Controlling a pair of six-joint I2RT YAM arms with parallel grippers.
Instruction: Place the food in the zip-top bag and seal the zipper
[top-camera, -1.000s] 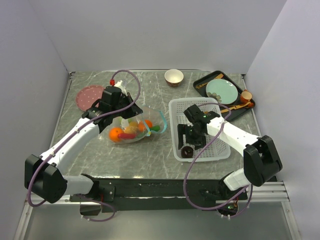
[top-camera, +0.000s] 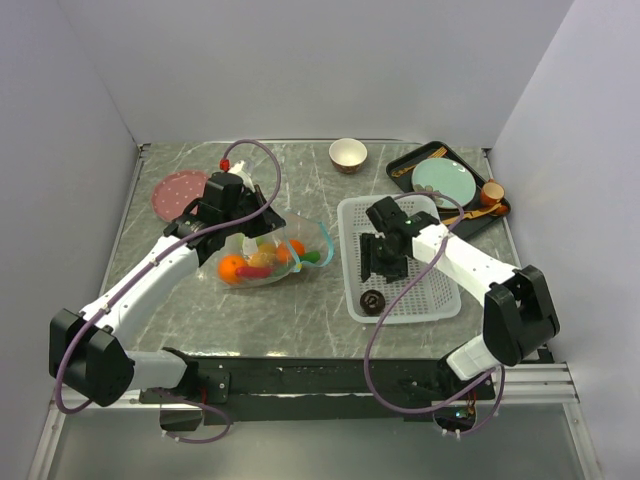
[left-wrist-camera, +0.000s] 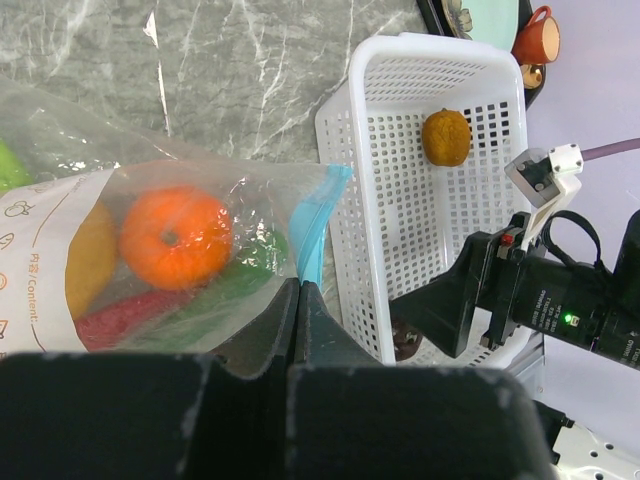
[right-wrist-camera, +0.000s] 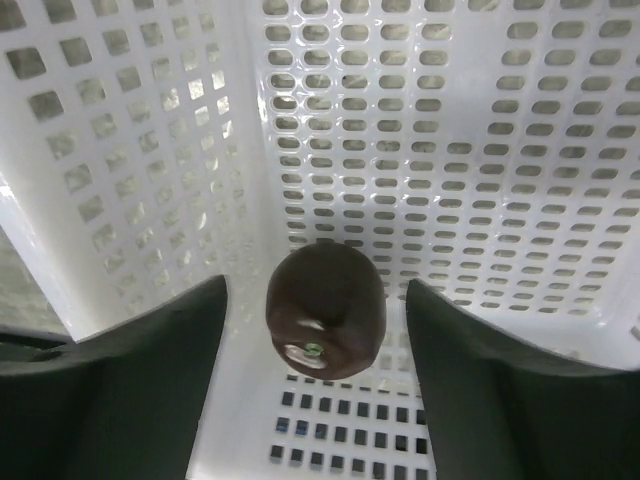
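The zip bag (top-camera: 270, 262) holds oranges, a yellow item, a red one and a green one, with its blue zipper (left-wrist-camera: 315, 215) at the open right side. My left gripper (top-camera: 258, 222) is shut at the bag's upper edge; whether film is pinched between the tips is unclear. My right gripper (top-camera: 384, 258) hovers inside the white basket (left-wrist-camera: 370, 130), fingers apart on either side of and above a dark brown round food (right-wrist-camera: 325, 310), nothing visibly held. A brownish-orange round food (left-wrist-camera: 446, 137) also lies in the basket.
A black tray (top-camera: 484, 230) with plate, cup and utensils sits behind the basket. A small bowl (top-camera: 348, 153) stands at the back, a pink plate (top-camera: 175, 185) at the left. Marble counter is clear in front of the bag.
My right gripper has shifted slightly up in the top view, leaving the dark food more visible. The left arm and bag have not visibly moved.
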